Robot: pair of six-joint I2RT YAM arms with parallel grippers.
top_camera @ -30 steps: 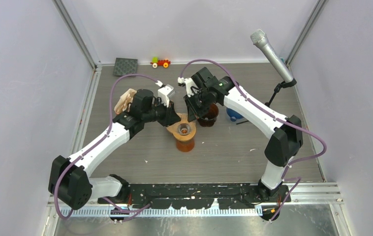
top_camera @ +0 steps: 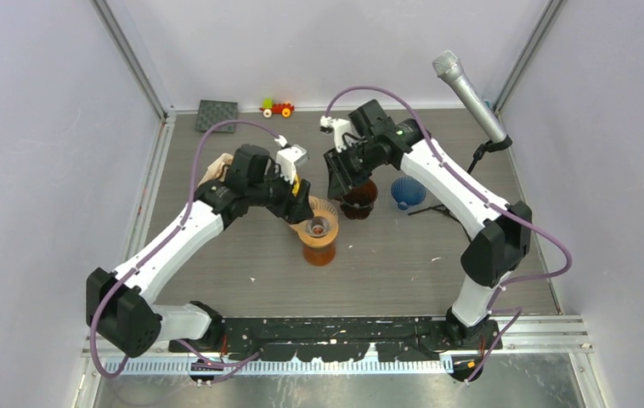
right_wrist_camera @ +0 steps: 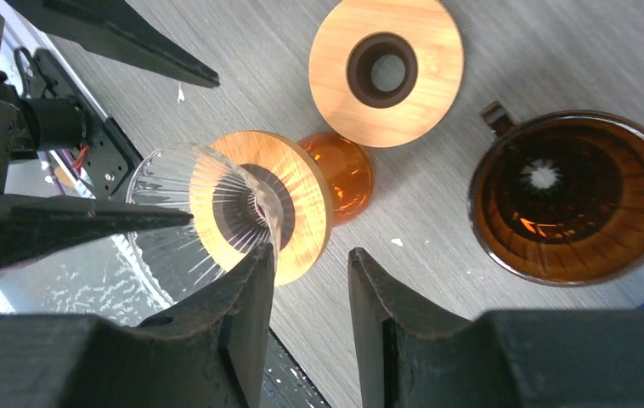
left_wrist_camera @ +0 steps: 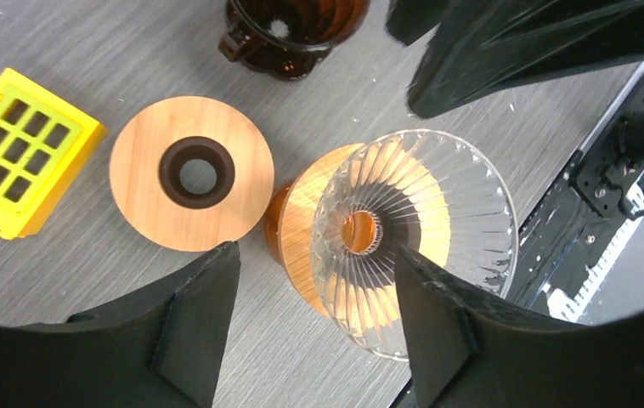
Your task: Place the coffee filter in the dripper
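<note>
The clear ribbed dripper (left_wrist_camera: 463,200) sits in a wooden collar on an amber glass base (right_wrist_camera: 344,174). Its small inner hole shows and no filter is visible inside. My left gripper is open, its right fingertip overlapping the dripper's rim in the left wrist view; whether they touch I cannot tell. Up and to the right of the dripper in the top view is my right gripper, its fingers apart with nothing between them. A tan paper-like piece (top_camera: 216,167), perhaps the filters, lies partly hidden behind the left arm.
Close to the base stand a round wooden stand (left_wrist_camera: 136,161) with a hole and a yellow block (left_wrist_camera: 25,153). A brown ribbed cup (right_wrist_camera: 573,200) and a blue one (top_camera: 408,192) are to the right. The front of the table is clear.
My right gripper has moved up and right, away from the dripper. The left one has shifted slightly right and toward the front. More of the dripper's clear rim shows now.
</note>
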